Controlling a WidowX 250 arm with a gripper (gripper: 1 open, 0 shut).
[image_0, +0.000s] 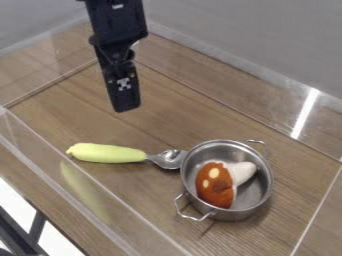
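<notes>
My black gripper (123, 95) hangs in the upper left over bare wood, above and left of the other objects; whether its fingers are open or shut is hard to tell. A metal spoon with a pale yellow, corn-like handle (107, 152) lies on the wooden work surface, its bowl at the right end. A steel pot (253, 200) with two wire handles sits at the lower right, holding an orange-brown spotted object (214, 184) and a white piece (242, 171).
A wooden work surface (174, 100) is bordered by clear low walls and pale backdrop panels (254, 40). The middle and back of the surface are clear.
</notes>
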